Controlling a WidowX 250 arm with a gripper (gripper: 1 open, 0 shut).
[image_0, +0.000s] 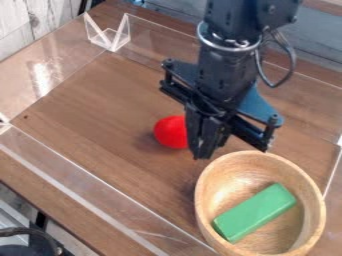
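Note:
My black gripper hangs over the middle of the wooden table, pointing down, just right of a red round object that it partly hides. Whether its fingers stand open or shut is hard to tell. A blue plate shows on the gripper. A wooden bowl at the lower right holds a green block.
Clear plastic walls border the table, with a clear bracket at the back left. The left half of the tabletop is free. A cable loops beside my wrist at the upper right.

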